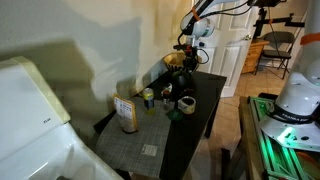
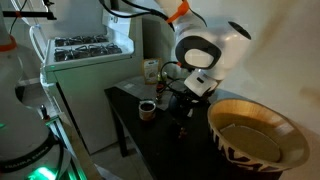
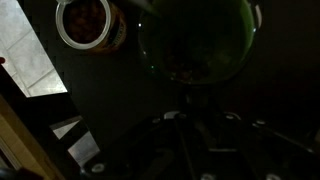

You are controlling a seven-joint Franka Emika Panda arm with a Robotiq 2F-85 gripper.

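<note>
A round green pot [image 3: 195, 40] fills the upper middle of the wrist view, with some dark bits at its bottom. A light knob or handle stands out at its right rim. At the pot's near edge my gripper is shut on what looks like its dark handle; the image is too dark there to make out the fingertips. In exterior view 2 the gripper [image 2: 192, 92] is low over the dark table, beside the dark pot shape [image 2: 180, 106]. An open can [image 3: 88, 22] of reddish-brown pieces stands to the pot's left.
A large woven basket [image 2: 258, 135] stands close on the right in exterior view 2. The can [image 2: 147, 110] is near the table's left edge. In exterior view 1, a box [image 1: 126, 114] and a yellowish can [image 1: 149, 98] stand along the wall side.
</note>
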